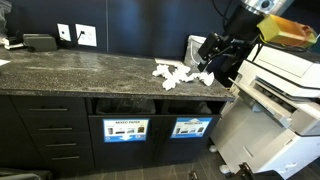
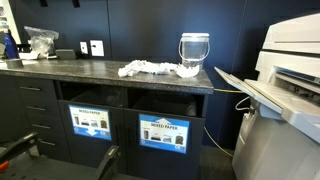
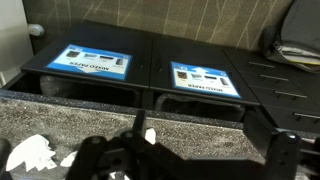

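My gripper stands open above the counter, with no object showing between its fingers. In exterior view 1 it hangs at the upper right, above the white crumpled pieces [image 1: 178, 74], which look like paper or cloth. These lie loosely spread near the right end of the dark speckled counter. From the wrist, some crumpled white pieces [image 3: 33, 153] appear at the lower left, and the gripper body covers part of the counter. A clear bucket with a wire handle [image 2: 194, 48] stands behind the white pieces in exterior view 2.
Below the counter, two dark cabinet openings sit above blue-and-white labels [image 2: 164, 132] reading "mixed paper". A large pale machine [image 2: 285, 100] with projecting trays stands to the right. A dark object [image 1: 40, 42] rests on the counter's far left; the counter's middle is bare.
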